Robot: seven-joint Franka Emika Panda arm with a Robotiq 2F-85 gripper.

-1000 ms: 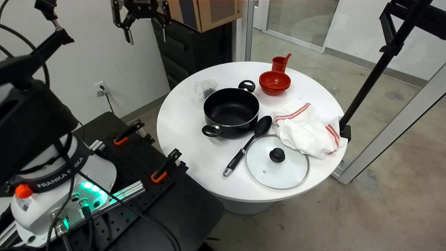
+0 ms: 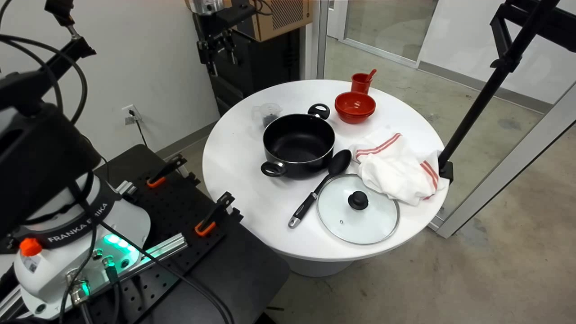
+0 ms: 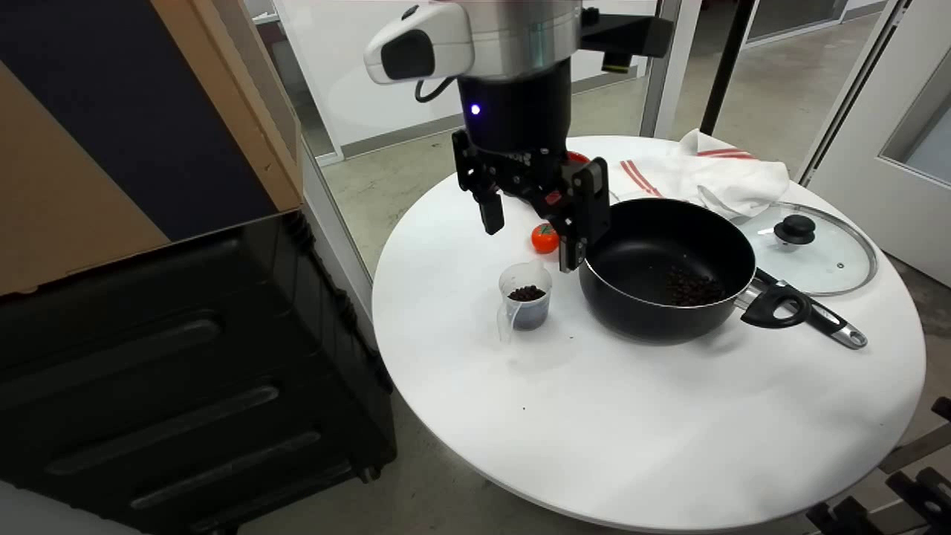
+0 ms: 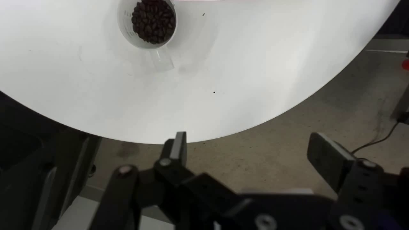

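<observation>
Wide open and empty, my gripper hangs in the air past the table's edge in the wrist view, well short of the measuring cup. The same gripper (image 2: pixel 224 62) appears at the upper left of exterior view 1, clear of the table. A clear measuring cup (image 3: pixel 526 303) stands upright with dark beans (image 4: pixel 153 21) inside and its handle (image 4: pixel 161 59) turned toward my side in the wrist view. Beside it is the black pot (image 2: pixel 298 145), uncovered, with dark beans (image 3: pixel 695 287) scattered on its floor.
A black spoon (image 2: pixel 318 189), the glass lid (image 2: pixel 356 218) and a crumpled white towel (image 2: pixel 397 167) crowd one side of the table. Red bowls (image 2: pixel 354 107), a red cup (image 2: pixel 360 83) and a tomato (image 3: pixel 544 238) are also there. Bare tabletop (image 3: pixel 570 437) lies in front of the pot.
The gripper has moved right and lower in exterior view 1, closer to the table, and has turned. The tabletop things there have stayed put.
</observation>
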